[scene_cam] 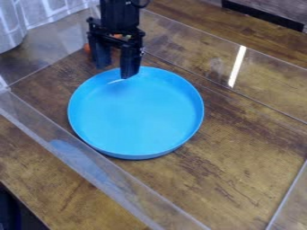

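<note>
My black gripper (117,54) hangs at the top centre, just behind the far rim of a round blue tray (135,121). Its two dark fingers stand apart, with a gap between them. Partly hidden behind the gripper, a small orange-red item (88,47) shows on the wooden surface; what it is cannot be told.
Transparent panels edge the wooden work surface (216,180) on the left and right. A white crumpled cloth or plastic (27,20) fills the top left corner. The wood to the right of the tray and in front of it is clear.
</note>
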